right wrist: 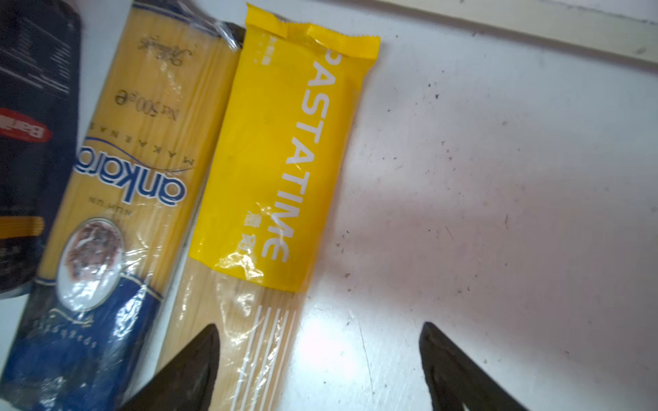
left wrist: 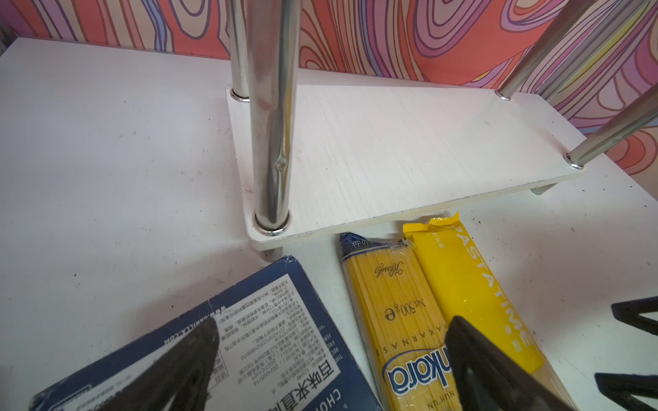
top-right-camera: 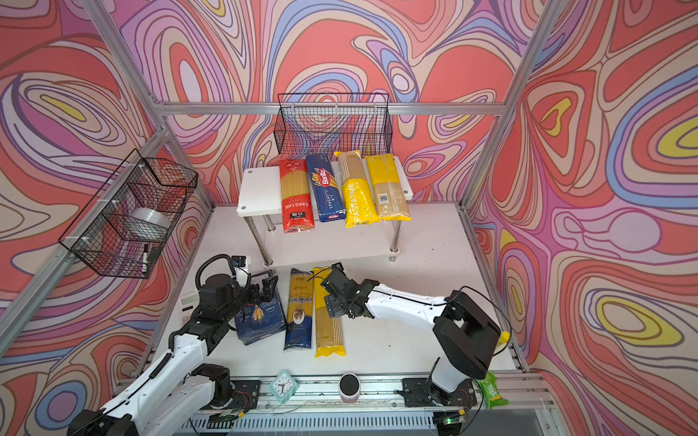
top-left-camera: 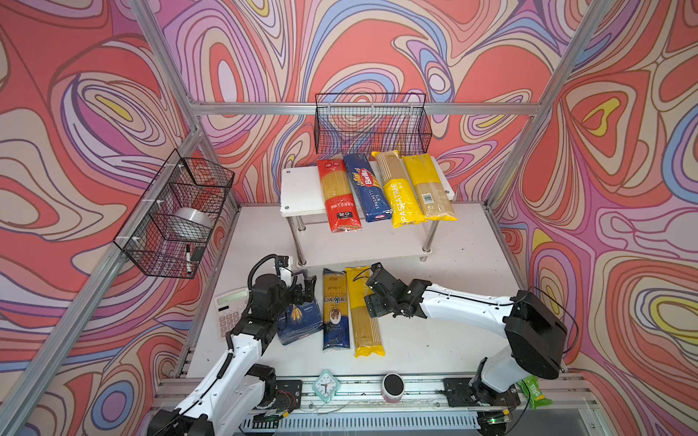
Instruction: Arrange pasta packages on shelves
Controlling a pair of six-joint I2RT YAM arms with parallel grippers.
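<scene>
Four pasta packs lie across the top shelf [top-left-camera: 298, 192]: red [top-left-camera: 338, 196], blue Barilla [top-left-camera: 367, 189], two yellow ones [top-left-camera: 400, 200]. Below on the table are blue boxes [left wrist: 260, 356], a blue-gold Ankara pack [right wrist: 123, 171] and a yellow Pastatime pack [right wrist: 281, 157]. My right gripper is open over the right edge of the Pastatime pack and bare table, holding nothing. My left gripper stands open above the blue boxes, facing the lower shelf, with nothing visible in it.
The lower shelf board [left wrist: 397, 150] is empty. Wire baskets hang at the left [top-left-camera: 167, 232] and back [top-left-camera: 370, 127]. A calculator [top-left-camera: 229, 316] lies at the left. Table space is clear at the right.
</scene>
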